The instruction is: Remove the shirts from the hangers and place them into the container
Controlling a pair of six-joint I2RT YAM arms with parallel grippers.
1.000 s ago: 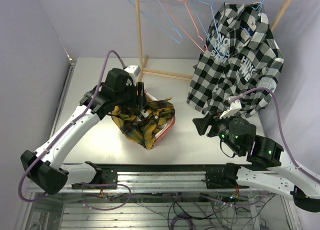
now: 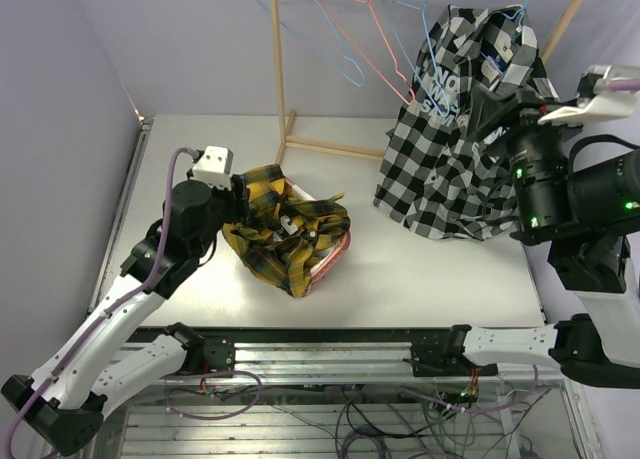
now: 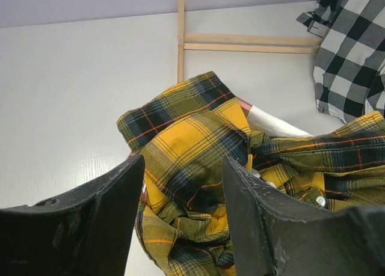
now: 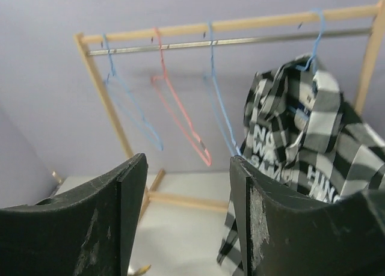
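A black-and-white checked shirt (image 2: 420, 169) hangs from a blue hanger (image 4: 319, 29) at the rack's right end. My right gripper (image 2: 480, 114) is raised in front of it, open and empty; in the right wrist view its fingers face the hangers and the shirt. My left gripper (image 2: 234, 194) is above a yellow plaid shirt (image 2: 290, 234) bundled in a red-rimmed basket (image 2: 332, 261); in the left wrist view its fingers are apart, with the cloth visible beyond and between them.
A wooden rack (image 4: 271, 20) carries empty blue hangers and a red hanger (image 2: 393, 59) left of the checked shirt. The table (image 2: 170, 149) is bare around the basket.
My right gripper has risen from low at the table's front right toward the hanging shirt. My left gripper has pulled back leftward from over the middle of the plaid shirt.
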